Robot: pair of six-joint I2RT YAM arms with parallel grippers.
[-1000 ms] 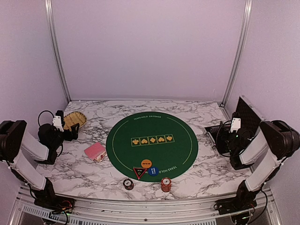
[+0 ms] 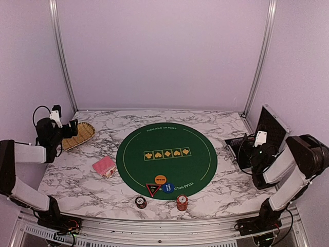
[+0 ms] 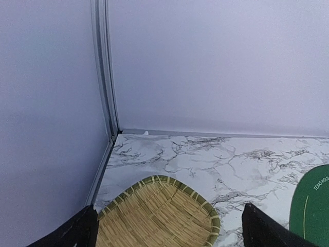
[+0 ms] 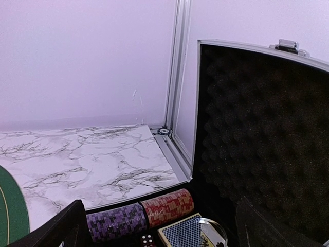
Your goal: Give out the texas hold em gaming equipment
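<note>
The round green poker mat (image 2: 167,167) lies mid-table. Near its front edge are an orange disc (image 2: 160,179), a blue disc (image 2: 168,188) and a dark red-edged triangle (image 2: 153,189). A dark chip stack (image 2: 140,202) and a red chip stack (image 2: 182,202) stand in front of it. Red-backed cards (image 2: 104,166) rest to its left. My left gripper is open above the woven basket (image 3: 159,213), holding nothing. Open and empty, my right gripper hovers over the case, where purple chips (image 4: 117,222), red chips (image 4: 168,207) and a blue-patterned card deck (image 4: 182,231) show.
The case's foam-lined lid (image 4: 262,123) stands raised on the right. Side walls and a back wall (image 2: 159,56) enclose the table. Bare marble (image 2: 110,123) extends behind the mat and on both sides of it.
My left arm has shifted, its gripper going up and slightly left in the top view, now covering part of the basket. My right arm and the items on the table look nearly unchanged.
</note>
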